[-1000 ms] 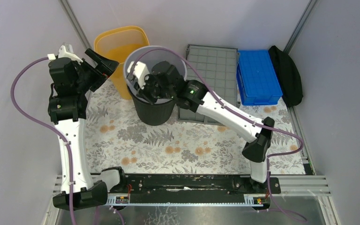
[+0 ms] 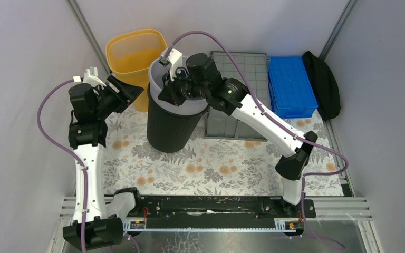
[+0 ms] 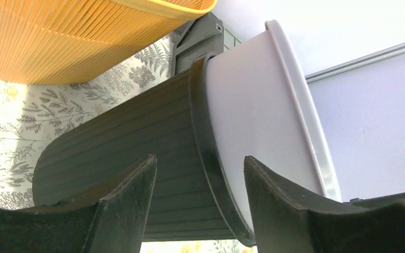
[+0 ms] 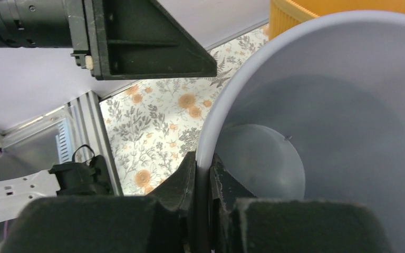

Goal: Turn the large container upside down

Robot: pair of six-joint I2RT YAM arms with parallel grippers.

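Note:
The large container is a dark ribbed bin with a pale grey bin nested inside. It leans in the top view, its mouth up and its dark base toward the front. My right gripper is shut on the pale rim (image 4: 222, 100), one finger inside the wall and one outside. To the container's left, my left gripper (image 2: 131, 94) is open with nothing gripped. In the left wrist view, its fingers (image 3: 132, 190) frame the dark side and the band where dark meets pale. Whether they touch it I cannot tell.
A yellow bin (image 2: 124, 52) stands close behind the container on the left. A grey grid crate (image 2: 237, 129), a blue crate (image 2: 293, 87) and a black bag (image 2: 324, 87) lie to the right. The patterned table's front middle is clear.
The container's dark base has swung toward the front and it leans more. My left gripper has come rightward, closer to it.

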